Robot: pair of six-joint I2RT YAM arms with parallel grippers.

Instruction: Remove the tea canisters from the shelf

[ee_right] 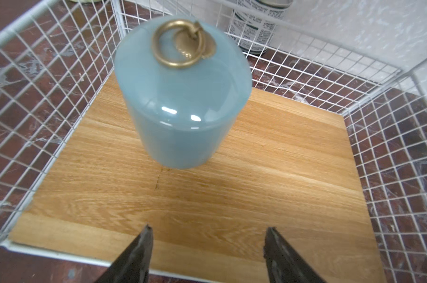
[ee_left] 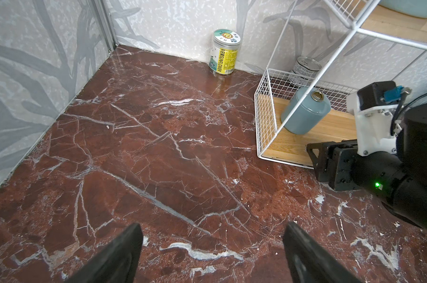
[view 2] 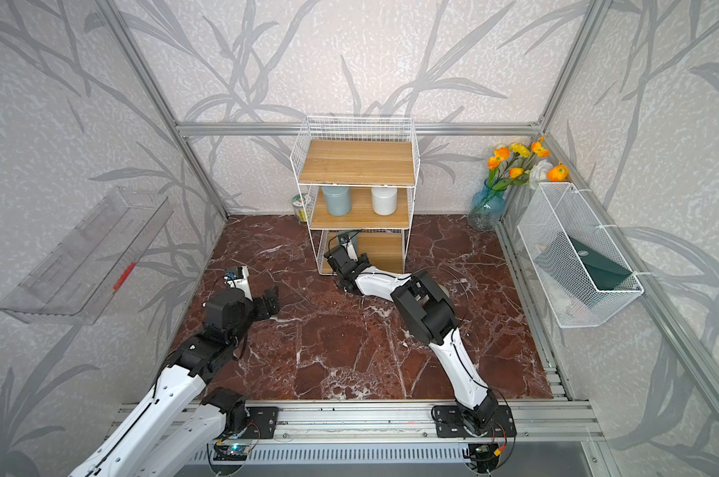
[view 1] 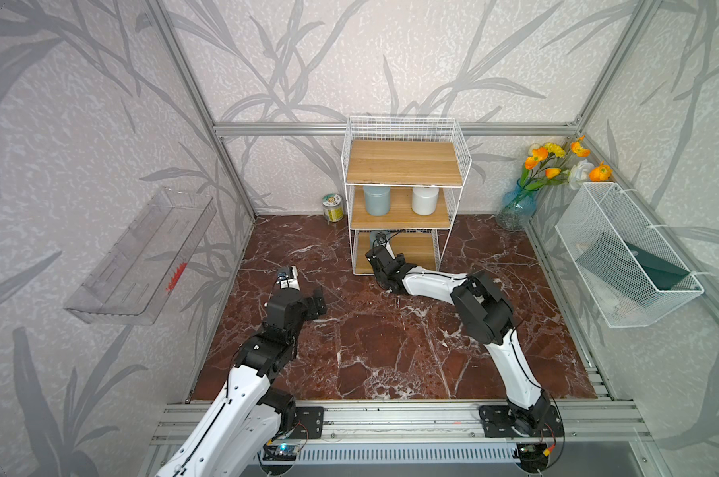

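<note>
A blue-grey canister [ee_right: 185, 108] with a brass ring on its lid stands upright toward the back left of the shelf's bottom tier [ee_right: 260, 198]. My right gripper is at that tier's front edge, fingers spread apart and nothing between them. In the left wrist view a gap shows between the right gripper and the canister [ee_left: 307, 112]. A larger blue-grey canister [view 1: 376, 200] and a white canister [view 1: 424, 201] sit on the middle tier. My left gripper is open and empty over the table at left.
The white wire shelf [view 1: 405, 163] has a bare top tier. A yellow-labelled can [ee_left: 224, 52] stands left of it and a vase [view 1: 518, 205] right. Wire [view 1: 625, 254] and clear [view 1: 148, 254] baskets hang at the sides. The front table is clear.
</note>
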